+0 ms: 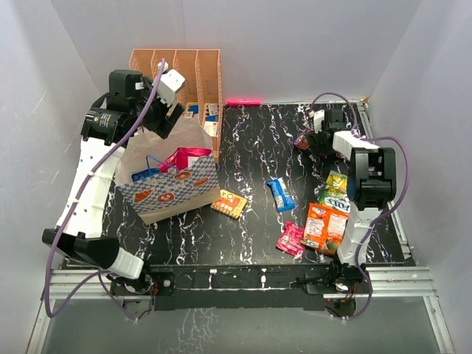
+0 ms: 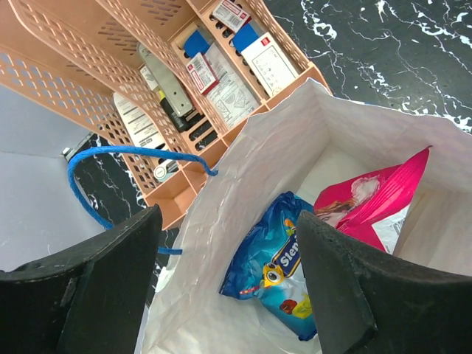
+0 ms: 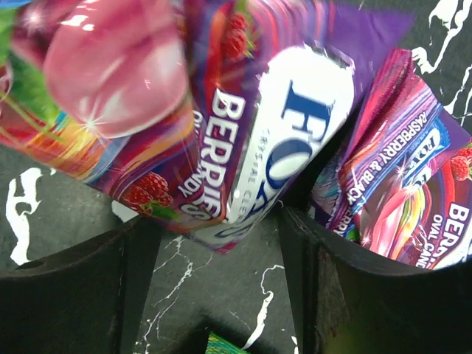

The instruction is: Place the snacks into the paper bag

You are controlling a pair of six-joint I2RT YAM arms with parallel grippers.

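Observation:
The paper bag [image 1: 168, 193] stands at left with a blue handle. Inside it lie a blue snack pack [image 2: 274, 258] and a pink pack [image 2: 369, 199]. My left gripper hangs open over the bag's mouth, nothing between its fingers. At the back right, my right gripper is part open; the lower corner of a purple berry candy pack [image 3: 221, 140] reaches between its fingertips. Whether the fingers touch it, I cannot tell. A second berry pack [image 3: 405, 169] lies beside it, to the right. From above, the right gripper [image 1: 317, 133] mostly hides both.
Loose on the dark marbled table are an orange box [image 1: 229, 203], blue pack [image 1: 280, 195], pink pack [image 1: 290, 238], orange bag [image 1: 324, 227] and green-yellow bag [image 1: 335, 193]. A slotted tan organizer [image 1: 209, 81] stands behind the paper bag. A bright pink object lies at the centre back.

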